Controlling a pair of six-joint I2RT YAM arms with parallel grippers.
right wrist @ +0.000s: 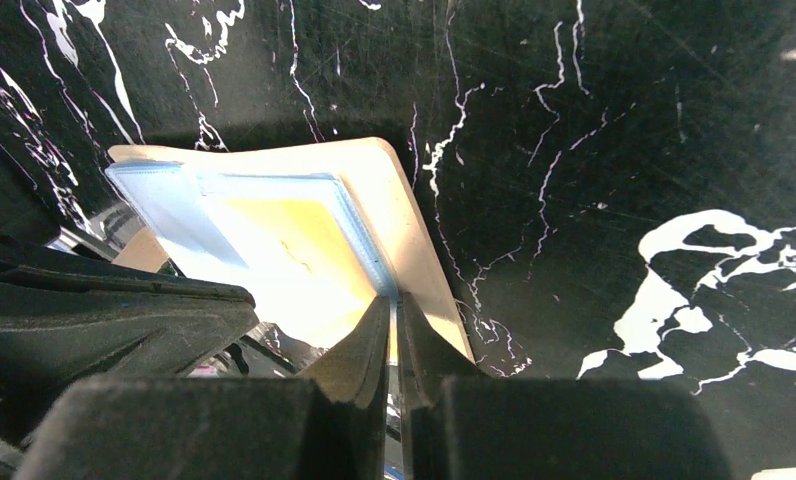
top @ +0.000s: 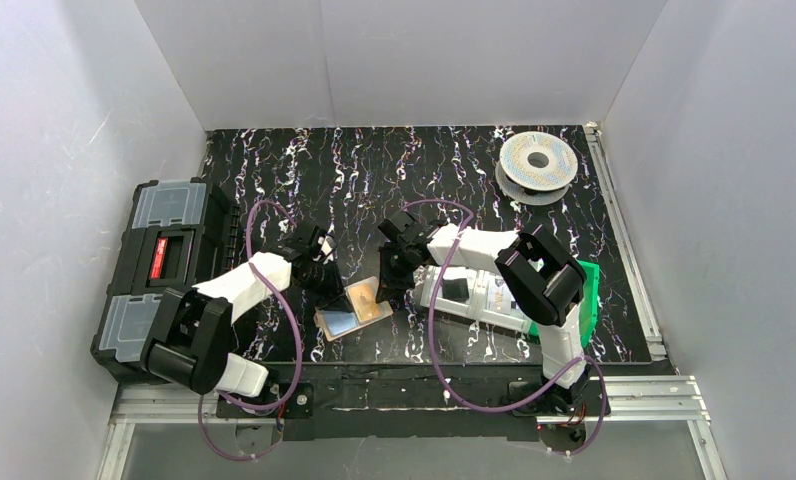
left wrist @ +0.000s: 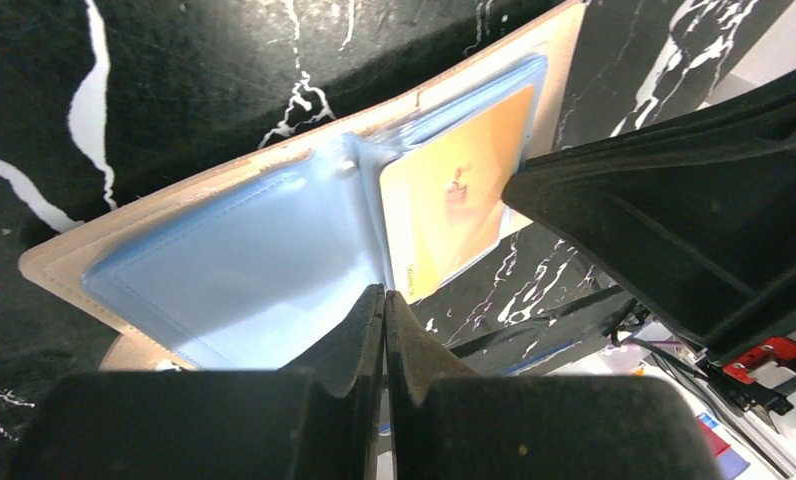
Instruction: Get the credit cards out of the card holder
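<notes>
The open card holder (top: 335,322) lies on the dark marble table, tan outside with clear blue sleeves. One sleeve is empty and pale blue (left wrist: 244,260); in the other sits an orange-yellow card (left wrist: 454,190). My left gripper is shut, its tips at the card's inner edge near the fold. At the holder's outer side, my right gripper is shut with its tips at the blue sleeve border (right wrist: 366,235). Whether a thin sleeve edge lies between either pair of tips cannot be made out. The other arm's dark finger covers part of the holder in each wrist view.
A black toolbox (top: 164,265) stands along the left side. To the right, white boxes (top: 474,294) lie by a green tray (top: 589,300), partly under the right arm. A spool (top: 537,165) sits at the back right. The table's back middle is free.
</notes>
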